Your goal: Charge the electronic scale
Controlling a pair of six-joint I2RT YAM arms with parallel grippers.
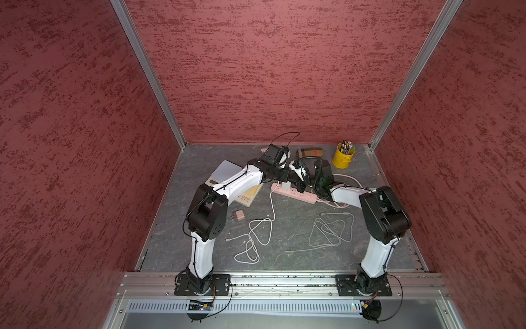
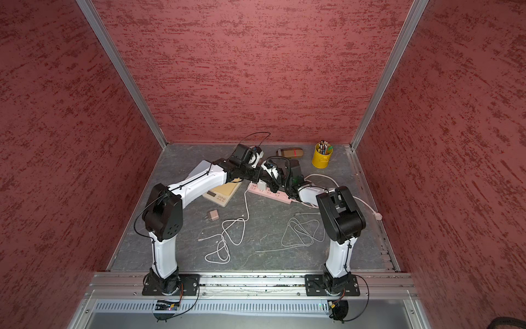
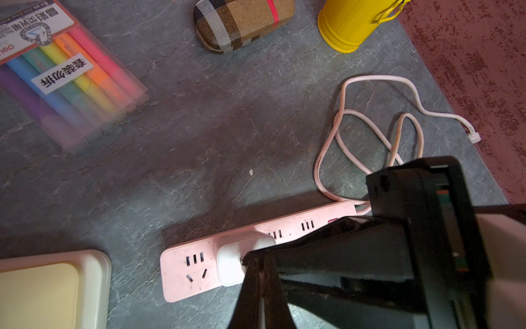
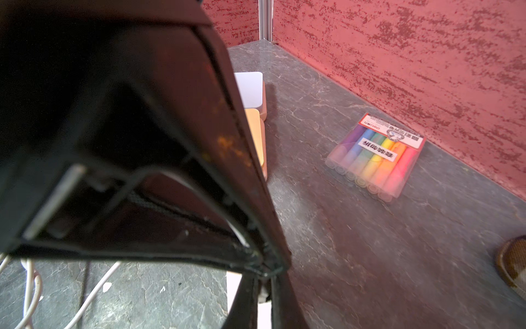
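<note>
A pink power strip (image 1: 308, 195) lies mid-table, with a white charger (image 3: 229, 264) seated on it near one end. The cream scale (image 1: 249, 194) is partly under my left arm. One white cable (image 1: 272, 209) runs from the front of the table up to the grippers, where its upper end is hidden. Over the charger, my left gripper is shut, nothing clear between its fingers. My right gripper meets it there, fingertips almost touching the left's. Between the right fingers shows a small pale piece; what it belongs to is unclear.
A pink adapter (image 1: 239, 215) and a second, coiled cable (image 1: 329, 232) lie in front. Behind are highlighters (image 4: 378, 153), a plaid case (image 3: 241, 22) and a yellow bucket (image 1: 343, 158). The strip's own cord (image 3: 342, 104) loops on the right.
</note>
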